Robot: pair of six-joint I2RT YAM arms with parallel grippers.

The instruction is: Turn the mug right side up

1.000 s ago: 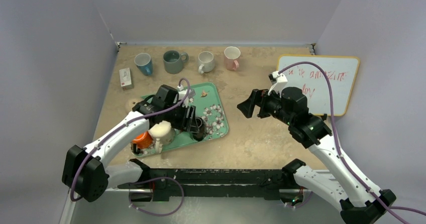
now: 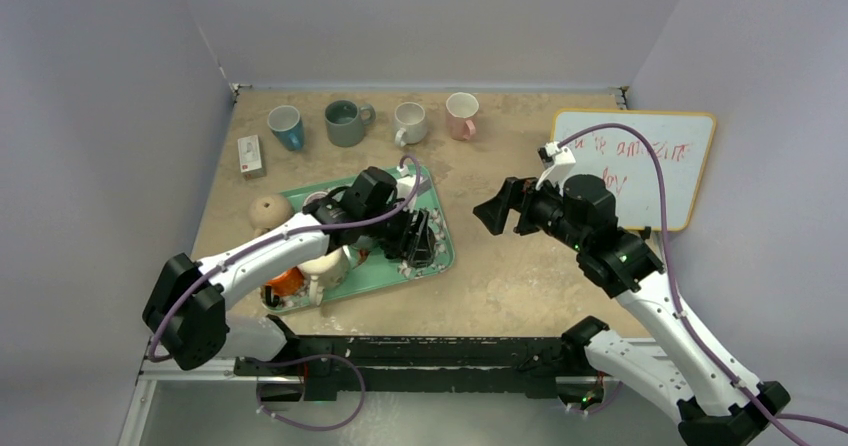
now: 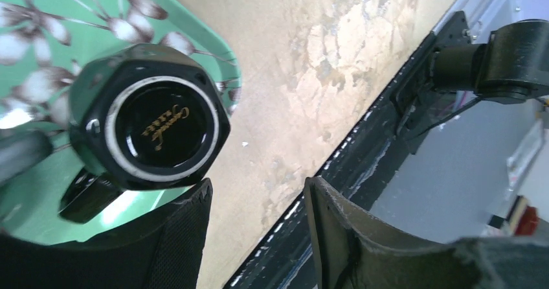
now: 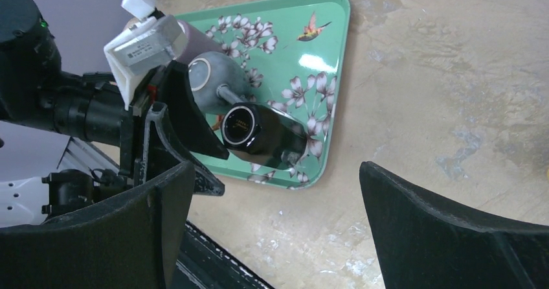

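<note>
The black mug (image 4: 278,133) stands upside down near the right edge of the green tray (image 4: 344,26). Its base faces my left gripper, whose fingertips are close to that base. In the left wrist view the mug (image 3: 162,127) shows its round base with gold lettering, and its handle (image 3: 90,195) at the lower left. The left fingers (image 3: 191,231) stand apart with only table seen between them. From above, the left gripper (image 2: 412,238) partly covers the mug. My right gripper (image 2: 503,223) is open and empty, above bare table right of the tray.
Other mugs crowd the tray's left half, among them an orange one (image 2: 286,283) and a cream one (image 2: 325,268). Along the back stand a blue cup (image 2: 286,124), a green mug (image 2: 346,124), a white mug (image 2: 409,121) and a pink mug (image 2: 461,114). A whiteboard (image 2: 650,186) lies at right.
The left gripper has moved right across the tray, and the black mug has shifted right as well. My right arm has stayed almost still.
</note>
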